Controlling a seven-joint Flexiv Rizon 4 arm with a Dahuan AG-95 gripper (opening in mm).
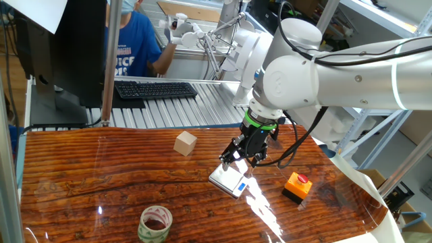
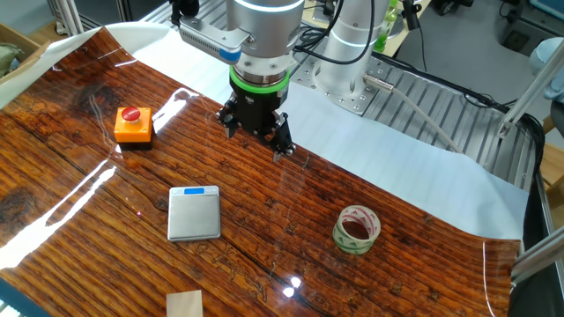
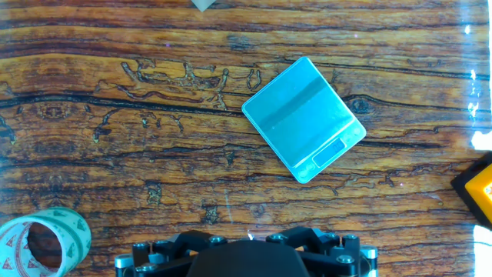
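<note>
Above the table hangs my gripper (image 1: 239, 162) (image 2: 255, 146), its fingers spread wide with nothing between them. Only the tops of its two sides show along the bottom edge of the wrist view. A flat silver scale (image 1: 228, 179) (image 2: 194, 217) (image 3: 304, 115) with a small blue display lies on the table, ahead of the gripper in the wrist view. A pale wooden block (image 1: 185, 143) (image 2: 184, 305) sits apart from it; just one corner of the block (image 3: 203, 3) enters the wrist view. A green-and-white tape roll (image 1: 154, 235) (image 2: 352, 246) (image 3: 74, 224) rests on the table, away from the gripper.
An orange box with a red button (image 1: 297, 187) (image 2: 134, 132) (image 3: 484, 192) stands near the scale. The glossy wood-patterned table (image 1: 88, 179) is otherwise bare between these things. Beyond its edge are a keyboard (image 1: 155, 90), a monitor (image 1: 64, 54) and a seated person (image 1: 138, 44).
</note>
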